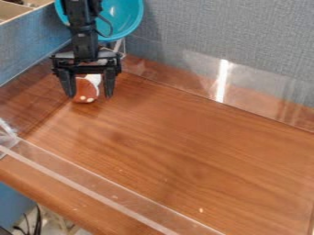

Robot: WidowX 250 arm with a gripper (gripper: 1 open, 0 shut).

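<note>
My gripper (87, 84) hangs at the upper left of the wooden table, open, with its dark fingers on either side of a small orange and white object (86, 95) that rests on the tabletop (185, 156). The gripper partly hides the object, and whether the fingers touch it I cannot tell.
A turquoise bowl (121, 16) is behind the arm at the top. A blue-sided box (28, 50) borders the left. A clear plastic edge runs along the front and back of the table. The middle and right of the tabletop are clear.
</note>
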